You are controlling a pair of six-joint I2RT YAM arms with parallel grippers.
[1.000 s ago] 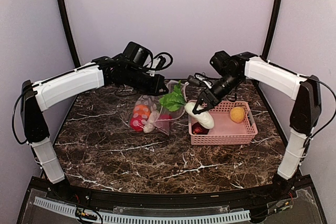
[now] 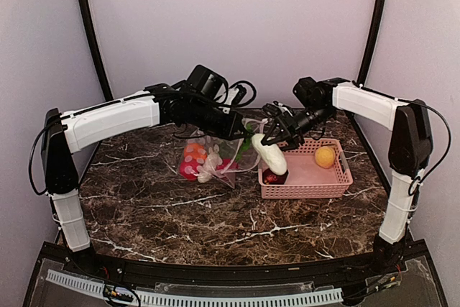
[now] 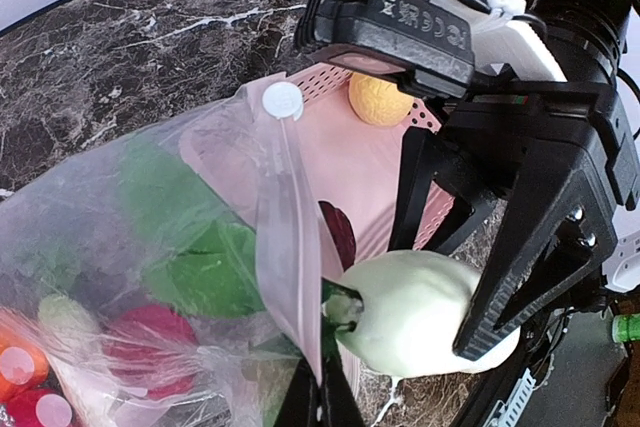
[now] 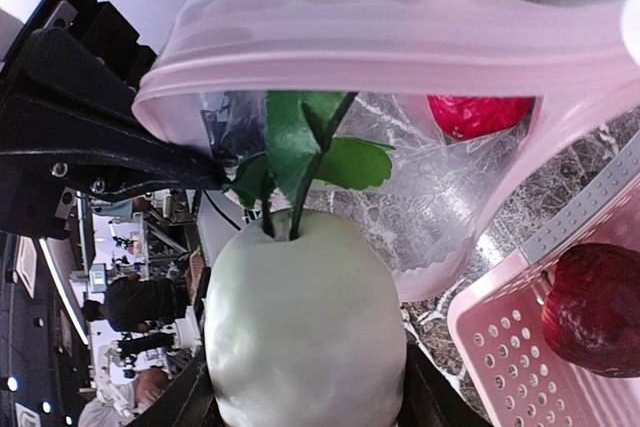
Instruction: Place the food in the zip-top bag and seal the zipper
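The clear zip top bag (image 2: 228, 172) has its mouth facing the pink basket. In the left wrist view, my left gripper is shut on the bag's pinkish edge (image 3: 290, 237). A white radish (image 2: 269, 154) with green leaves is held by my right gripper (image 2: 273, 139), shut around its body. In the right wrist view, the leaves (image 4: 310, 137) and stems reach through the bag's mouth while the white body (image 4: 305, 317) stays outside. Inside the bag are an orange item (image 2: 194, 150), a whitish one (image 2: 209, 165) and a red one (image 4: 480, 115).
The pink basket (image 2: 305, 190) stands right of the bag, holding a dark red fruit (image 2: 274, 177) and a yellow round fruit (image 2: 325, 157). Both grippers are close together at the bag's mouth. The front of the marble table (image 2: 194, 224) is clear.
My left gripper has moved right and lower, drawing the bag's edge toward the radish. The leaves, earlier spread in front of the mouth, now lie within it. My right gripper has shifted only slightly.
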